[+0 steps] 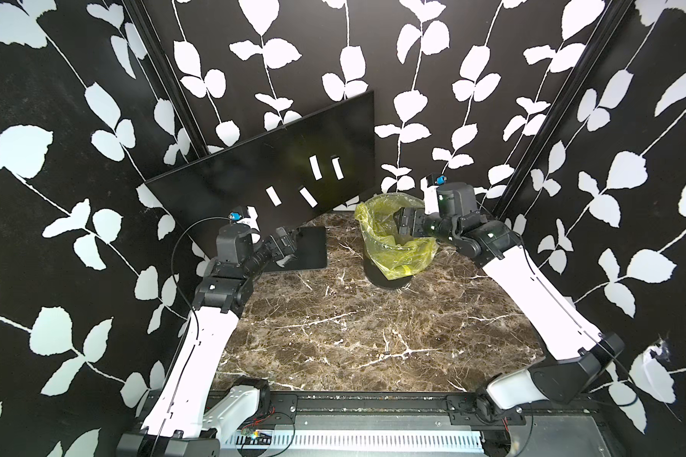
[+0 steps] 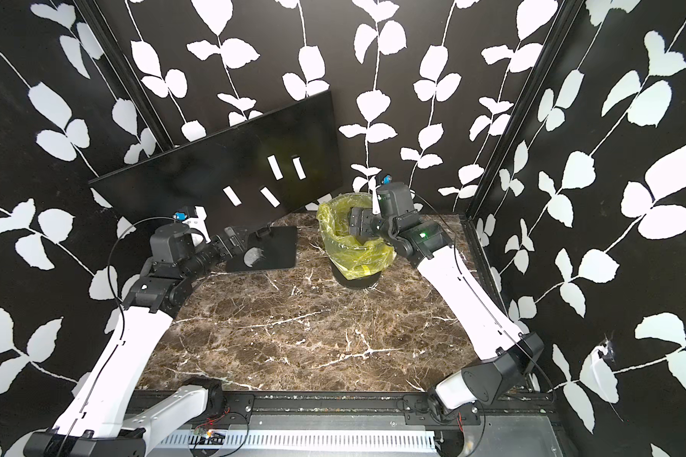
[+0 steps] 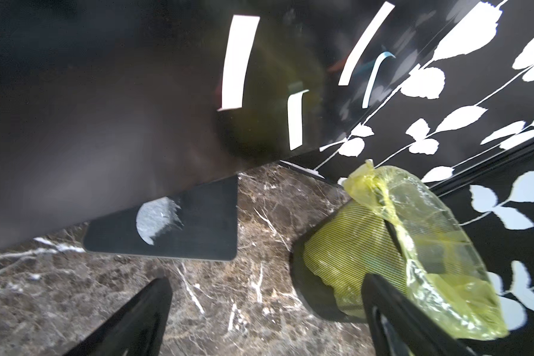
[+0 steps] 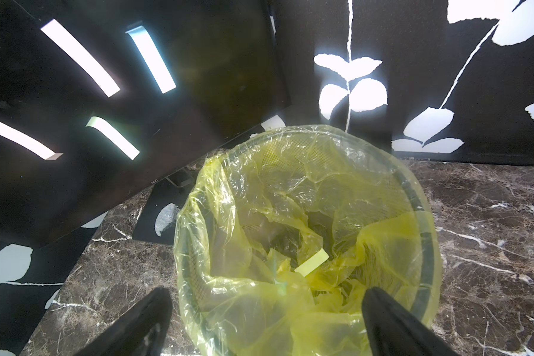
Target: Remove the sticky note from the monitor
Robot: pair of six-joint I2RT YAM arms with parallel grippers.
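Observation:
The black monitor [image 1: 228,182] stands tilted at the back left with several pale sticky notes [image 1: 314,167] on its screen. My left gripper is open with nothing between its fingers, in front of the monitor's lower part and left of the bin. My right gripper is over the bin [image 2: 354,262], its fingers apart with nothing visible between them. In the right wrist view a pale yellow strip [image 4: 311,261] lies inside the yellow liner.
The monitor's dark base plate [image 3: 207,225] rests on the marble table [image 1: 358,335]. The table's front middle is clear. Patterned walls surround the table.

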